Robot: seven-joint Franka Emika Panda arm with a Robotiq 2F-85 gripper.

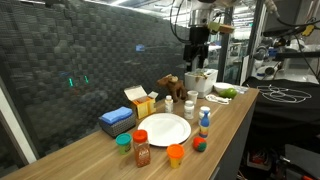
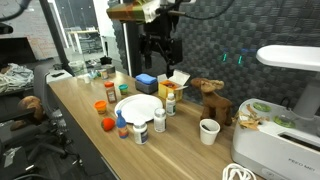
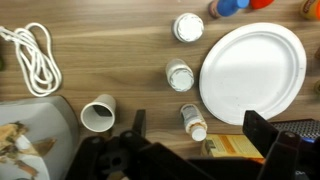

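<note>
High above the wooden table hangs my gripper, its fingers wide apart and nothing held between the fingers. Below the gap, a small white-capped bottle (image 3: 194, 124) shows in the wrist view. Two more white-topped bottles stand nearby, one close to the plate (image 3: 180, 75) and the other farther up (image 3: 188, 27). The white oval plate (image 3: 253, 72) lies to their right, and a small white paper cup (image 3: 98, 113) is on the left. In exterior view 2 the gripper (image 2: 155, 48) appears above and behind the plate.
A brown plush animal (image 2: 212, 102), an open yellow box (image 1: 140, 102) and a blue-topped basket (image 1: 117, 120) line the back. Orange cup (image 1: 175, 154), red-lidded jar (image 1: 141, 148), tomato (image 1: 200, 144) and blue bottle (image 1: 204, 126) stand in front. A white cord (image 3: 38, 60) lies near a grey bin (image 3: 58, 158).
</note>
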